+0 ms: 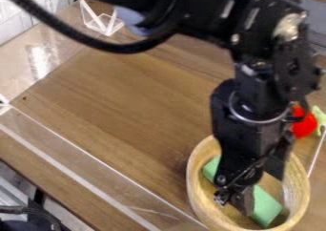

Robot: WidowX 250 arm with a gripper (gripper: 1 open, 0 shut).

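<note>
My gripper [246, 178] reaches down into a round beige bowl [200, 192] at the lower right, open, its fingers over and around a green block [265, 208] lying in the bowl. The gripper hides part of the block, so I cannot tell whether the fingers touch it.
A red object [303, 122] and a light green item [317, 115] sit at the right edge beside the bowl. The wooden surface [121, 111] left of the bowl is clear, with clear panels along its left and front edges.
</note>
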